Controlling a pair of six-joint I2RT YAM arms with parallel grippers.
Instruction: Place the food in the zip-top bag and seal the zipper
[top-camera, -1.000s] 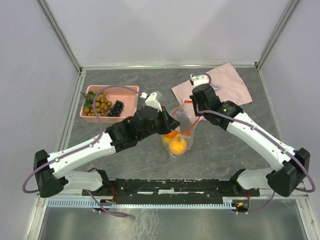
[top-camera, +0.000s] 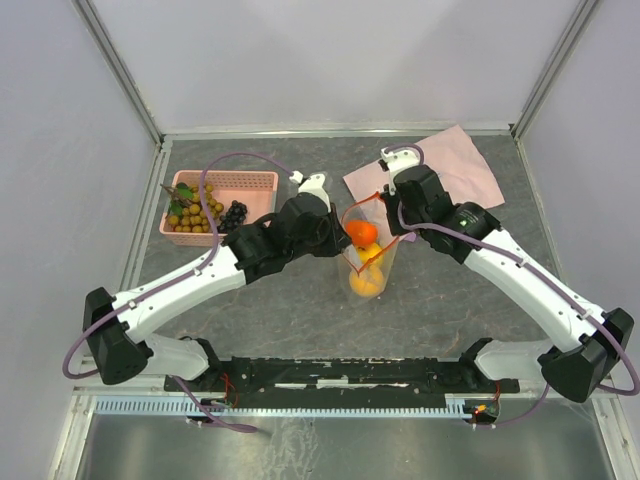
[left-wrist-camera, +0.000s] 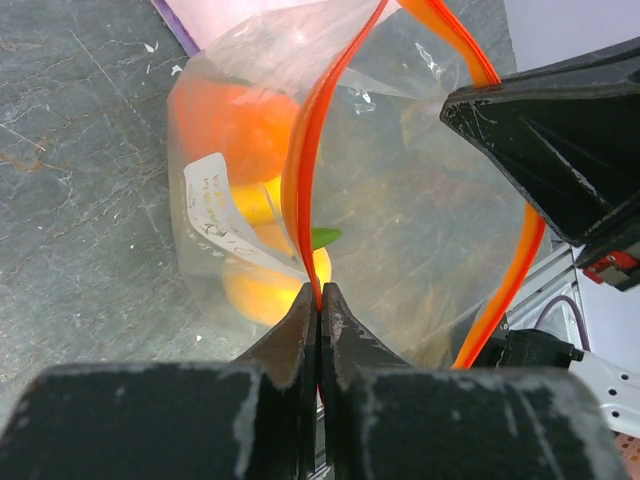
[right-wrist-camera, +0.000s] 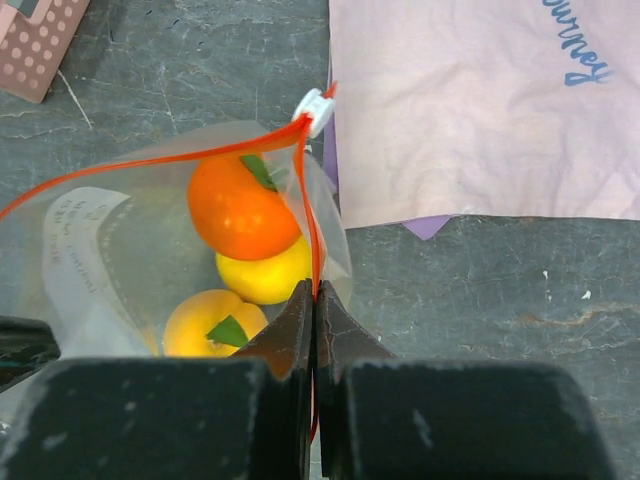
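Note:
A clear zip top bag with an orange zipper edge (top-camera: 372, 262) hangs between my two grippers, its mouth spread wide. Inside lie an orange (right-wrist-camera: 240, 207), a yellow fruit (right-wrist-camera: 266, 273) and a yellow-orange fruit with a leaf (right-wrist-camera: 200, 322). My left gripper is shut on one side of the orange edge. Across the mouth, my right gripper is shut with the opposite edge pinched thinly between its fingers. A white slider (right-wrist-camera: 314, 112) sits at the zipper's end, ahead of the right fingertips. The bag's lower part is blurred through the plastic.
A pink basket (top-camera: 256, 193) with grapes and other small fruit stands at the back left. A pale pink cloth pouch (top-camera: 462, 170) lies flat behind the right arm. The grey table is bare in front of the bag.
Both grippers kept the bag's edges. The mouth now gapes wider. The orange shows more clearly through the opening.

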